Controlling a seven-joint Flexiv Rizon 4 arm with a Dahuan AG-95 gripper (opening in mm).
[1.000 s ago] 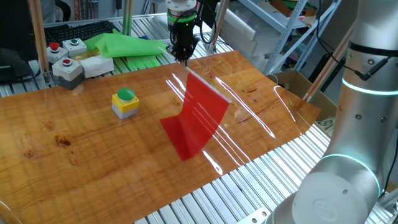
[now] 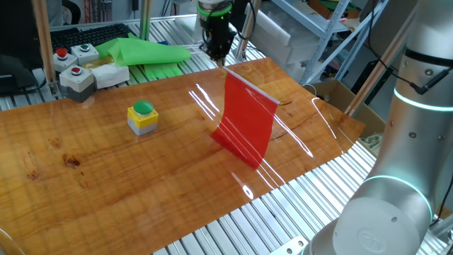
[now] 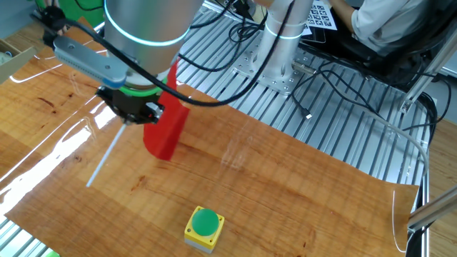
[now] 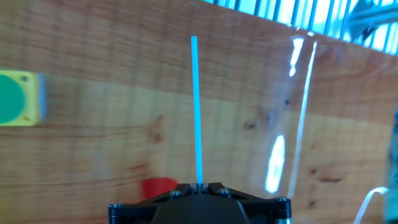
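My gripper (image 2: 222,62) hangs above the far part of the wooden board, shut on the thin pale stick of a red flag. In the wrist view the bare stick (image 4: 196,106) runs straight out from between the fingers. Exterior view 2 has the stick (image 3: 107,155) slanting down and away from the gripper (image 3: 127,120). The red cloth (image 2: 246,120) hangs from the stick's other stretch, its lower part curving toward the board. Only a small patch of red (image 4: 158,186) shows beside the gripper in the wrist view.
A yellow box with a green button (image 2: 143,117) stands on the wooden board (image 2: 92,170). Several button boxes (image 2: 76,79) and green cloth (image 2: 145,51) lie at the back left. Much of the board's near left part is clear. A black cable (image 3: 214,102) loops along the arm.
The gripper and flag have shifted rightward in exterior view 1. The cloth's lower end has swung right and now hangs narrower. The yellow button box has stayed put.
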